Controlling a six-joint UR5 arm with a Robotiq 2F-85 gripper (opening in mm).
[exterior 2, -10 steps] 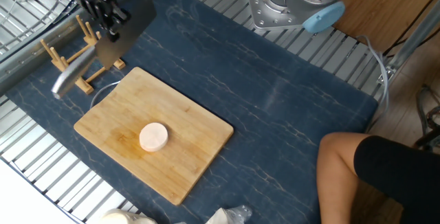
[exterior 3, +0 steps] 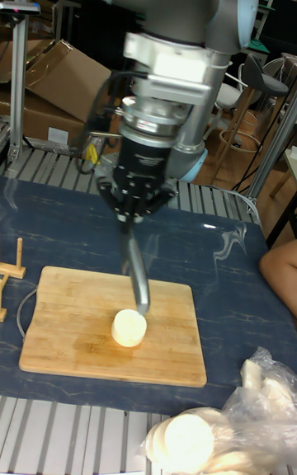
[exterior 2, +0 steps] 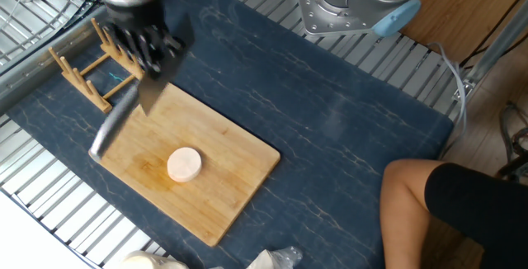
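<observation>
My gripper [exterior 2: 151, 64] hangs over the far left part of the table, shut on a broad-bladed knife. The blade [exterior 2: 172, 71] is dark and slightly blurred. Its silver handle [exterior 2: 113, 126] slants down to the left, above the left corner of the wooden cutting board [exterior 2: 235, 166]. A round pale slice [exterior 2: 184, 164] lies flat near the middle of the board, beside a damp patch. In the other view the knife handle [exterior 3: 136, 273] points down towards the slice [exterior 3: 129, 328], in line with its upper edge; whether they touch cannot be told there.
A wooden peg rack [exterior 2: 97, 75] stands behind the board at the left. A plastic bag with several pale slices [exterior 3: 189, 439] lies at the front right. A person's arm [exterior 2: 404, 211] rests at the right edge. The table's right half is clear.
My gripper has moved right and towards the board with the knife, which has turned so that its handle points more steeply down the picture. Board and slice have stayed put.
</observation>
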